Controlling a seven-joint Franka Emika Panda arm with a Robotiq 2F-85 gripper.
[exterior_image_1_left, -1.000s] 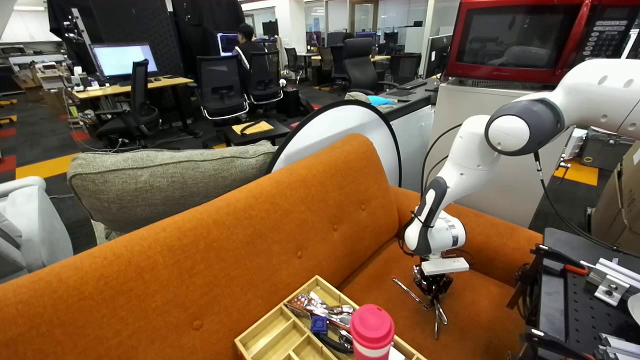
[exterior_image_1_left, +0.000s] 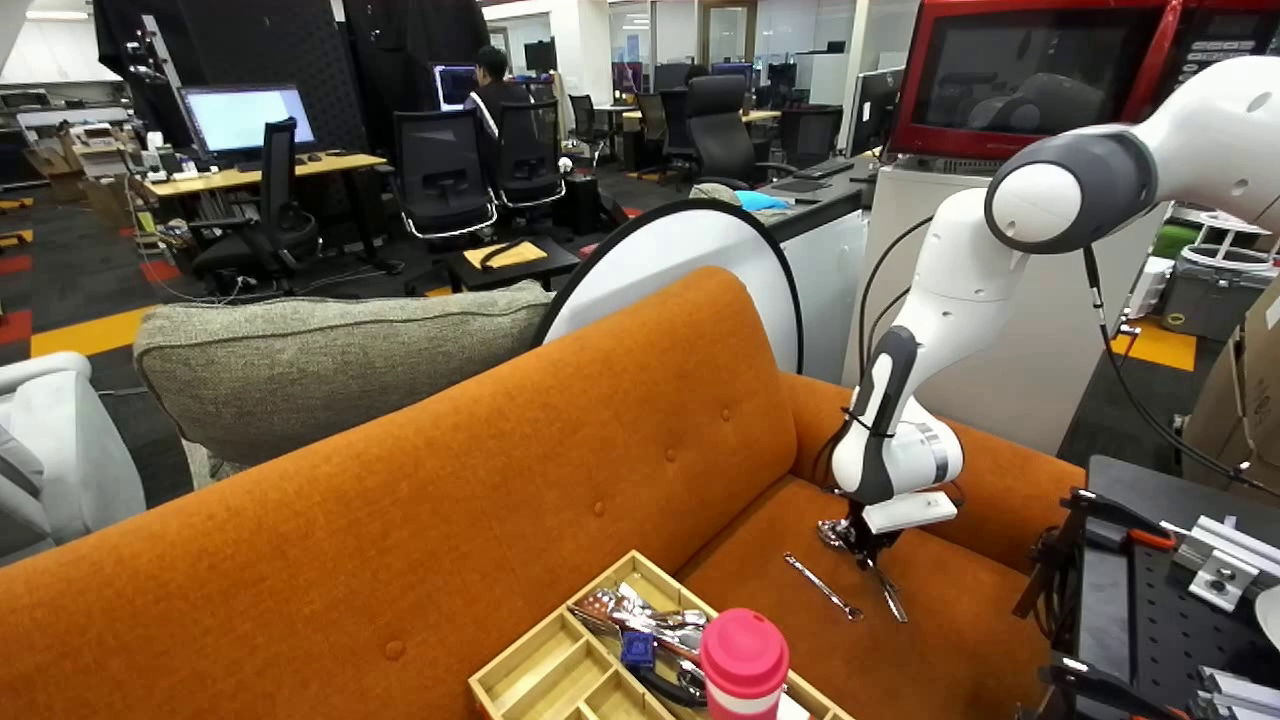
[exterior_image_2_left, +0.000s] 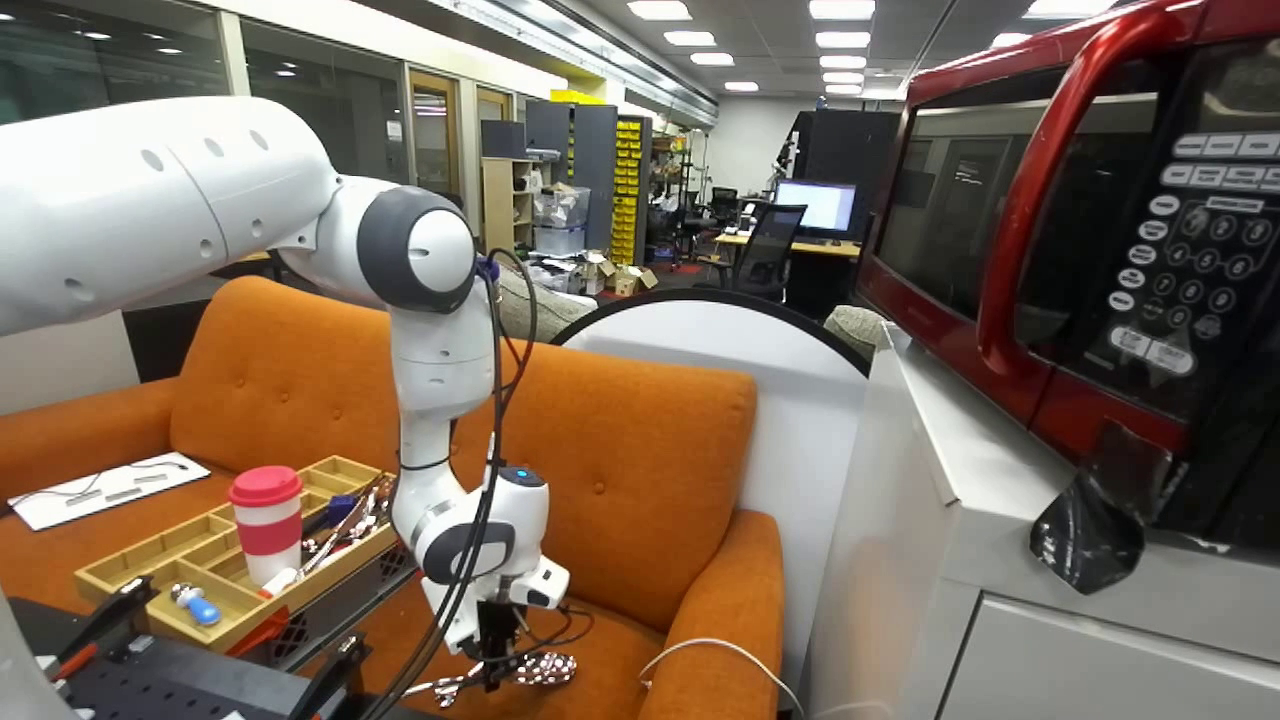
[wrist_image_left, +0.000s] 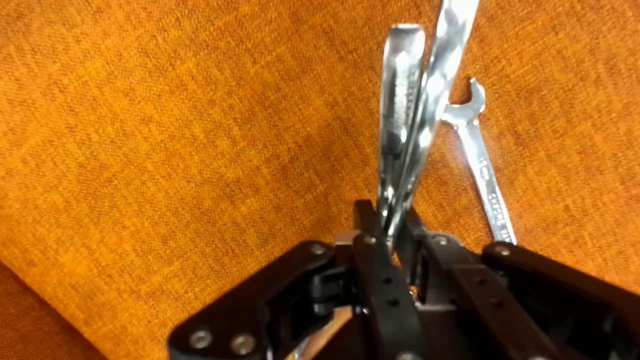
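My gripper is shut on shiny metal handles (wrist_image_left: 400, 102), close together and spreading slightly toward their far ends. Whether they belong to one utensil or two I cannot tell. In the exterior views the gripper (exterior_image_1_left: 866, 550) hangs low over the orange sofa seat, pointing down. A broad, glittering metal head (exterior_image_2_left: 546, 668) shows on one side of the gripper (exterior_image_2_left: 494, 654), and a handle (exterior_image_1_left: 890, 595) on the other. Beside the held metal, a silver combination wrench (wrist_image_left: 489, 186) lies on the fabric; its near end is hidden behind the gripper.
A wooden compartment tray (exterior_image_1_left: 518, 678) of utensils, with a red-lidded cup (exterior_image_1_left: 744, 654) in it, stands along the seat. The sofa backrest (exterior_image_1_left: 600, 480) and armrest (exterior_image_2_left: 732, 600) border the arm. Clamps (exterior_image_1_left: 1116, 516) line the black table.
My arm has risen and shifted a little right in exterior view 1. The handles' splayed ends now look closer together, and a shiny head shows left of the gripper. The wrench stays put.
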